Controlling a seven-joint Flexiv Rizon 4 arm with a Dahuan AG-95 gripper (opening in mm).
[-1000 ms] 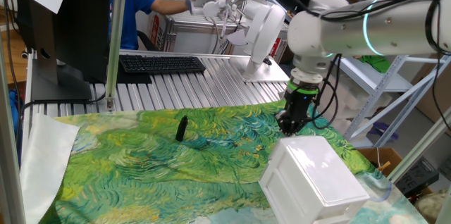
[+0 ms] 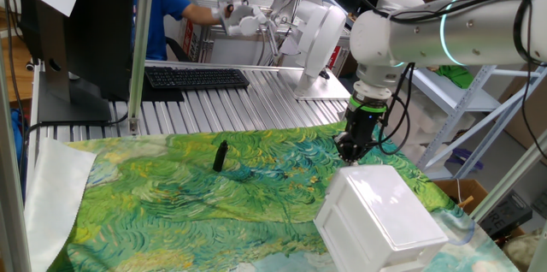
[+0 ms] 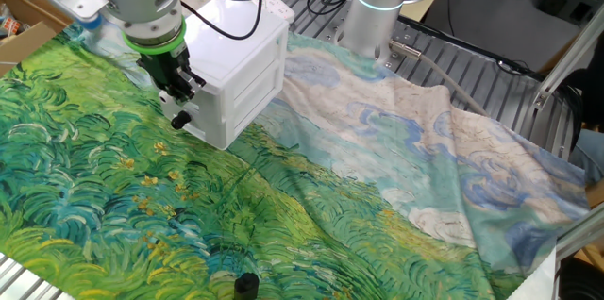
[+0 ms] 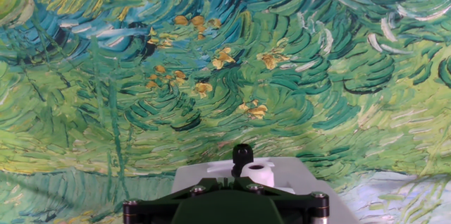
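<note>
My gripper (image 3: 185,92) points down at the near end of a white drawer box (image 3: 247,43), close against it. A small dark rounded piece (image 3: 180,121) shows just below the gripper at the box's front. In the wrist view, a black rounded tip (image 4: 242,153) stands beside a white knob-like part (image 4: 259,173), over the edge of the white box (image 4: 187,176). The gripper's dark body covers most of what lies behind them, so whether its fingers are apart or together does not show. A black upright bottle-like object (image 2: 220,156) stands on the painted cloth (image 2: 171,212).
Wide areas of the cloth are bare. Beyond it lie a keyboard (image 2: 197,78) and a white fan-like stand (image 2: 320,45) on the slatted table. A person in blue (image 2: 162,15) is at the back. Cables (image 3: 231,31) hang near my arm.
My arm, the white box and the black object look unmoved. Only the person's hand in the background, with the white item at it, has shifted.
</note>
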